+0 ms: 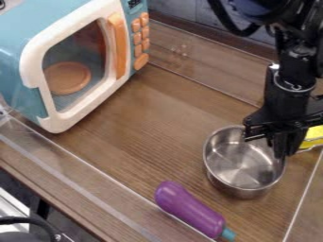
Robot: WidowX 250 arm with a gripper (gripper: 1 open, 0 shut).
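Note:
My gripper [281, 144] is at the right, pointing down at the right rim of a steel pot [237, 167]. It looks shut at that rim, though the dark fingers make the exact grip hard to see. A purple eggplant-like object [187, 205] with a teal tip lies in front of the pot. Something yellow [312, 134] shows behind the gripper at the far right, partly hidden.
A toy microwave [51, 43] with its door opening facing the table stands at the upper left, an orange disc [67, 77] inside. The middle of the wooden table is clear. A dark cable runs at the lower left.

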